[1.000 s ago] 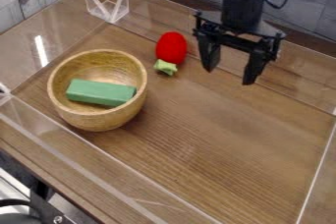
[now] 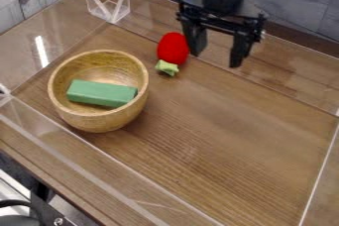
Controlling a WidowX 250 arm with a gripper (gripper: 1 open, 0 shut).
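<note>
The gripper [image 2: 220,34] hangs at the top centre of the camera view, a black two-pronged shape over the bare table; whether it is open or shut is hard to tell. A red object [image 2: 172,46] lies just left of it, with a small light-green piece [image 2: 166,68] below that. A wooden bowl [image 2: 130,109] at the left holds a green block [image 2: 99,93].
The wooden table [image 2: 232,156] is clear across the right and lower parts. A white wire-like object [image 2: 110,7] stands at the upper left. A dark area shows beyond the table's edge at the lower-left corner.
The gripper has moved slightly up and left compared with a second ago. The objects on the table have stayed where they were.
</note>
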